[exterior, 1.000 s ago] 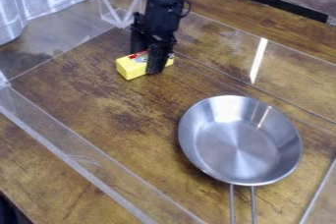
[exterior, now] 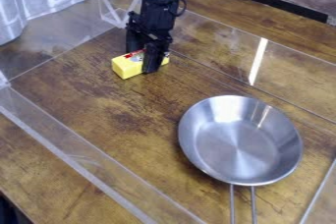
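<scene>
My black gripper (exterior: 147, 51) reaches down from the top of the view onto a yellow box (exterior: 129, 66) with some red on it, at the upper left of the wooden table. The gripper is shut on the box, its fingers around it; their exact contact is partly hidden by the dark body of the gripper.
A steel pan (exterior: 239, 140) with its handle toward the bottom edge sits at the right. The middle and lower left of the wooden table (exterior: 98, 140) are clear. Transparent walls run along the sides, and a white curtain (exterior: 39, 2) hangs at the upper left.
My gripper and the yellow box have shifted slightly to the left and up in the view. The pan has not moved.
</scene>
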